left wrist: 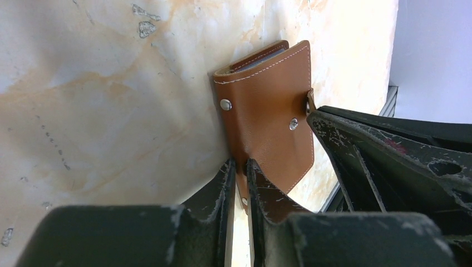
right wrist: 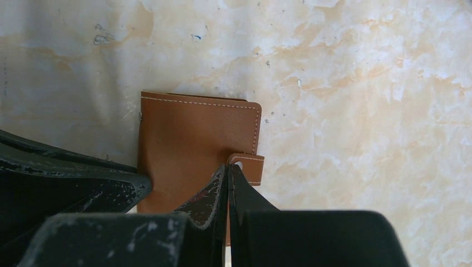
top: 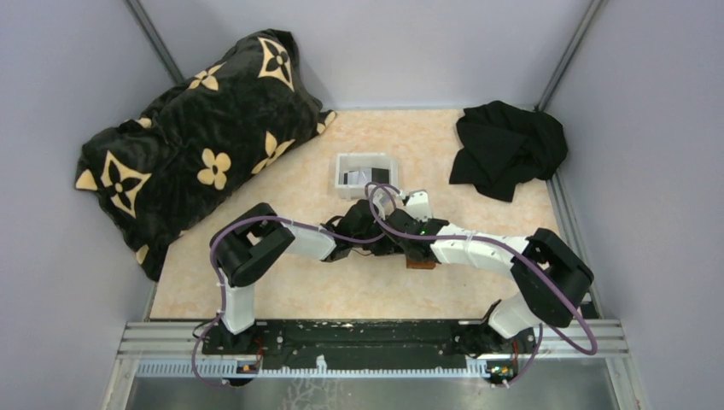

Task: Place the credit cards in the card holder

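The brown leather card holder [left wrist: 267, 105] is folded closed, with white stitching and metal snaps; a pale edge shows inside its fold. In the top view only a brown corner of the holder [top: 420, 265] shows beneath the arms. My left gripper is shut on the holder's spine edge. At the opposite edge my right gripper is shut, its tips against the snap strap [right wrist: 249, 168]; whether the strap is pinched between them is unclear. Cards [top: 359, 177] lie in the white box [top: 339, 177] behind the arms.
A patterned dark cushion [top: 213, 128] fills the left back of the table, and a black cloth [top: 510, 147] lies at the right back. Both arms are close together over the middle. The table's front left is clear.
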